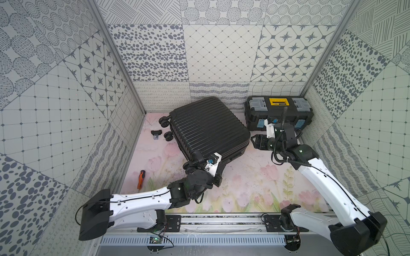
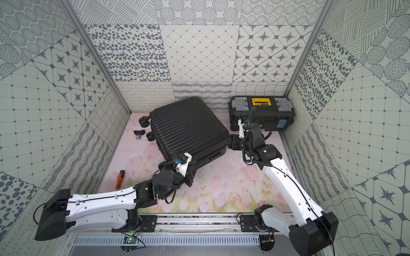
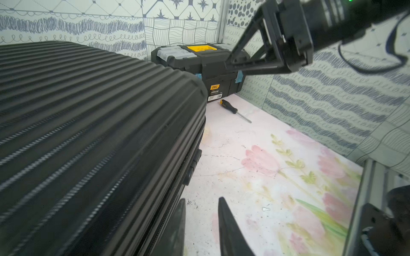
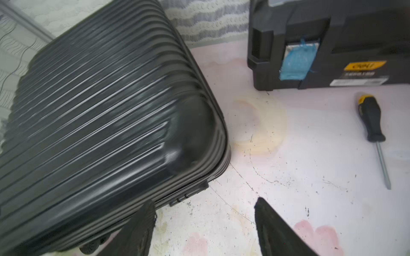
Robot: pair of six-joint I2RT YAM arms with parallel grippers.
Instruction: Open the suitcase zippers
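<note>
The black ribbed suitcase [image 1: 207, 123] lies flat, angled across the table's back middle, its wheels toward the left. In the left wrist view a dark fitting [image 3: 192, 168] sits along the zipper seam on its near side. My left gripper is at the suitcase's near corner, fingertips apart beside that seam, nothing seen between them. My right gripper hangs open above the right of the suitcase, looking down on its corner.
A black toolbox [image 2: 261, 111] stands at the back right, with a screwdriver [image 4: 371, 117] before it. An orange-handled tool [image 1: 141, 179] and a small dark object [image 1: 156, 133] lie at the left. The front right table is fairly clear.
</note>
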